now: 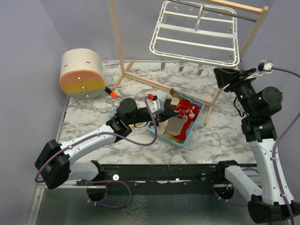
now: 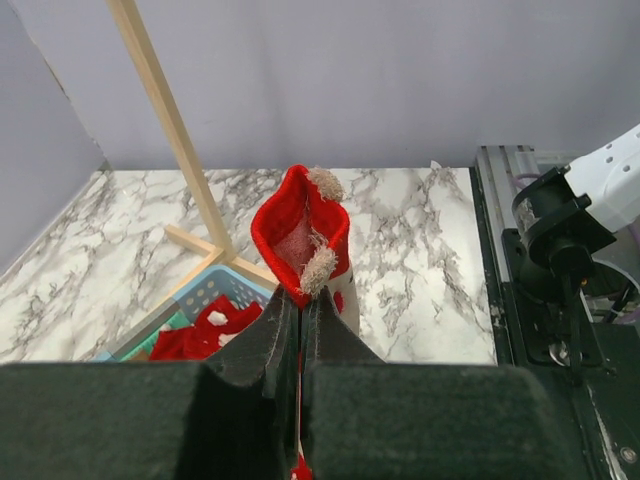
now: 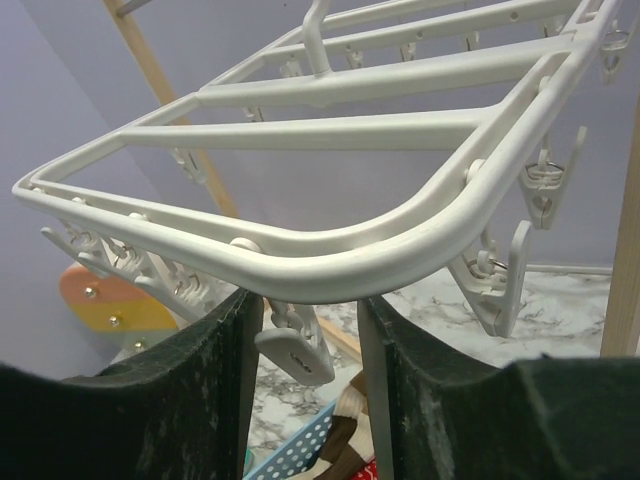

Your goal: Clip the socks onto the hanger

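My left gripper is shut on the cuff of a red sock (image 2: 275, 222), whose open mouth with fuzzy light patches stands above the fingertips. In the top view that gripper (image 1: 175, 113) is over the blue basket (image 1: 174, 143), beside red and white cloth (image 1: 188, 111). The white hanger (image 1: 195, 33) hangs at the upper right with clips along its edge. My right gripper is part open, its fingers on either side of one white clip (image 3: 297, 356) below the front rail, with a gap at the right side only.
More white clips (image 3: 492, 285) hang along the hanger's rails close to the right gripper. A wooden frame (image 1: 154, 83) stands behind the basket. On the left is a striped drum-shaped box (image 1: 82, 75). Marble tabletop right of the basket is clear.
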